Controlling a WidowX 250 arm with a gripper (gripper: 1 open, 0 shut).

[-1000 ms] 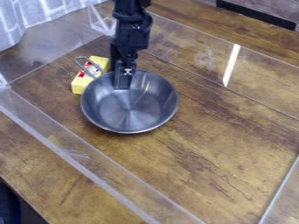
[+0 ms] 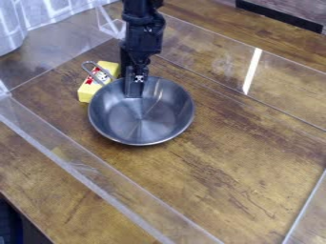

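A grey metal bowl [image 2: 140, 119] rests on the wooden table, left of the middle. Over its back rim hangs my black gripper [image 2: 136, 74], open, its fingertips low near the bowl's inner back edge; whether they touch it is unclear. A yellow item [image 2: 91, 89] with red markings lies at the bowl's back left, with a thin metal wire piece on it, partly hidden behind the bowl and gripper.
The wooden table [image 2: 242, 172] is clear to the right and front. Clear plastic edges run along the left and right sides. A pale translucent object stands in the top left corner.
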